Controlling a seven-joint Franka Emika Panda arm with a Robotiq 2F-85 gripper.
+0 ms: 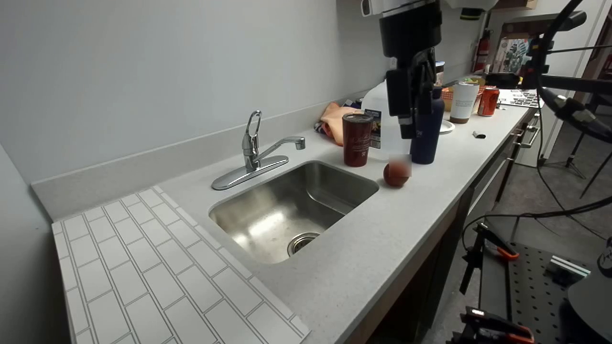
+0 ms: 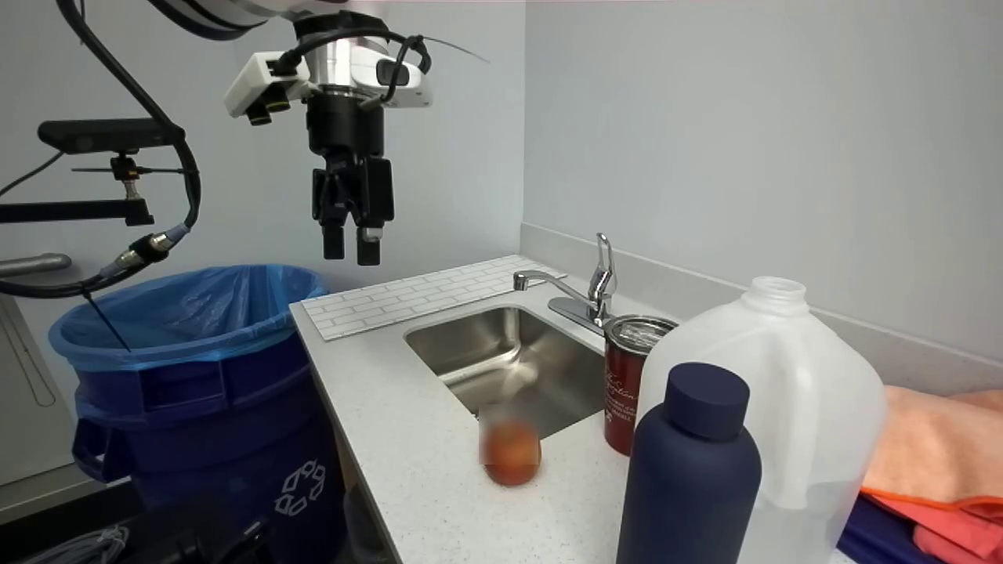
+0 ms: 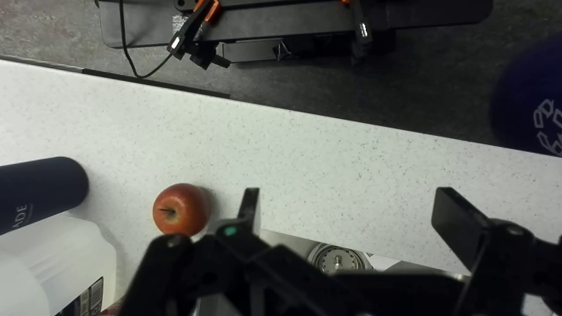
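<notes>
A red apple (image 3: 180, 210) rests on the counter beside the sink, its stem side showing in the wrist view. Exterior view 1 has the apple (image 1: 396, 174) partly blurred, near the sink's right rim. High above the counter hangs my gripper (image 2: 350, 246), pointing down and touching nothing. From the wrist, the gripper is open, with a wide gap between its fingers and counter, sink edge, apple, bottle, jug and blue bin visible below. The steel sink (image 1: 275, 220) looks empty apart from its drain.
A dark red tumbler (image 1: 356, 140), a milky jug (image 2: 766, 376) and a navy bottle (image 2: 691, 470) crowd the counter near the apple. A chrome faucet (image 1: 251, 149) stands behind the sink. A white tile-pattern mat (image 1: 155, 269) lies to its left. Counter front is clear.
</notes>
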